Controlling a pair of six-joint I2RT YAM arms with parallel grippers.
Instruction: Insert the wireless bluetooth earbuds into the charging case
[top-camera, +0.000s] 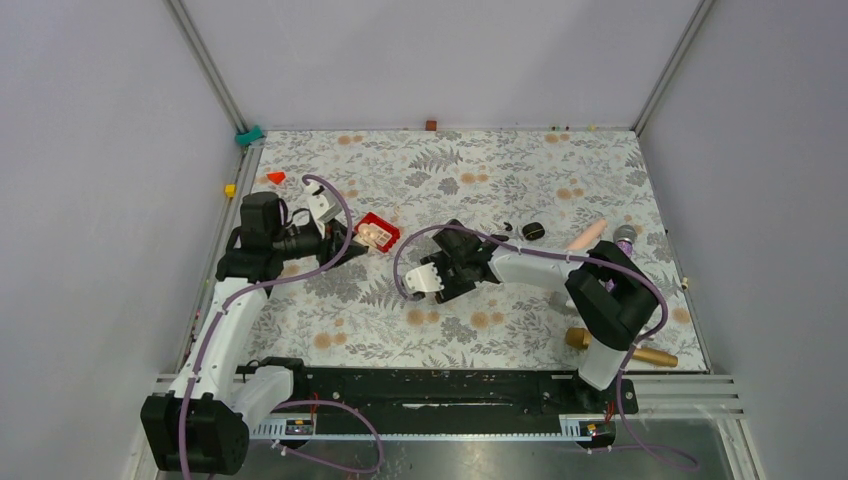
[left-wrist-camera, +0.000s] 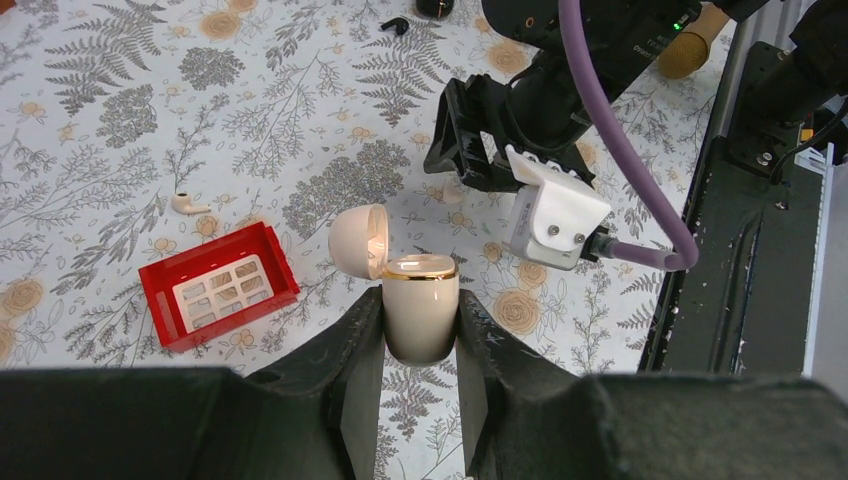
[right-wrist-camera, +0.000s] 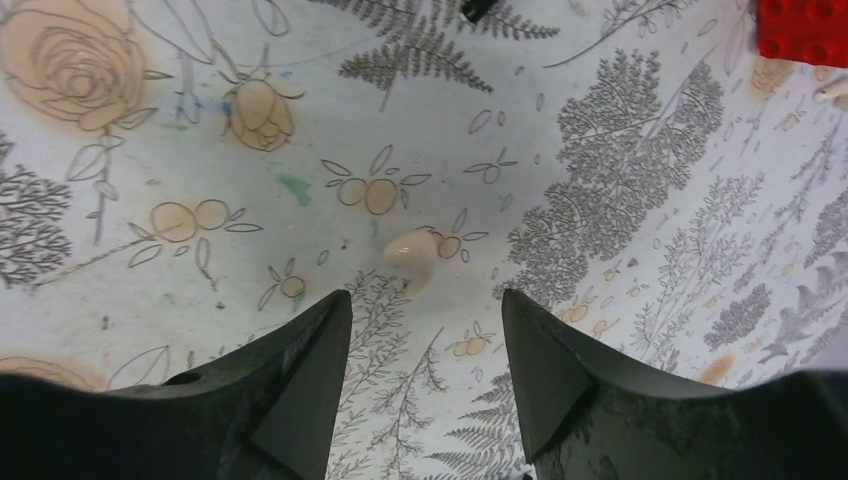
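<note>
Cream charging case (left-wrist-camera: 421, 318), gold-banded, lid (left-wrist-camera: 352, 242) swung up, is clamped by my left gripper above the table. My right gripper stands open, nothing between its fingers. Past its fingertips, a cream earbud (right-wrist-camera: 412, 250) lies on the patterned cloth, its stem pointing toward the gripper. A second cream earbud (left-wrist-camera: 188, 204) rests on the cloth behind the red tray. In the top view my right arm hides the spot of the first earbud.
A red tray (left-wrist-camera: 265, 235) with a pale grid inside sits right of the case. Farther off lie a black earbud (left-wrist-camera: 396, 25) and a black round case (top-camera: 533, 231). At the right are a flesh-coloured rod (top-camera: 586, 236) and a gold cylinder (top-camera: 655, 356).
</note>
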